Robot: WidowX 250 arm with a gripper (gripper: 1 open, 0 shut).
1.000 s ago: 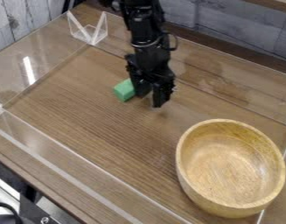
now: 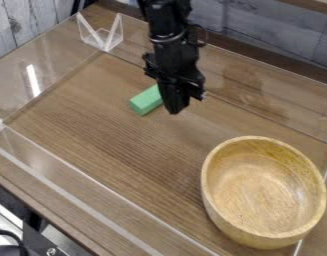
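My black gripper [image 2: 190, 92] hangs over the upper middle of the wooden table [image 2: 112, 170], shut, with nothing visible between its fingers. A flat green object [image 2: 146, 102] lies just to its left, partly behind the arm. A large tan oval bowl [image 2: 263, 194] sits at the lower right, apart from the gripper.
The table is clear in front of the gripper, and at the back right. Clear plastic brackets stand along the back-left and left edges. A dark object [image 2: 6, 244] shows at the lower-left corner.
The gripper has shifted slightly right and up in the view. More of the green object shows beside it now.
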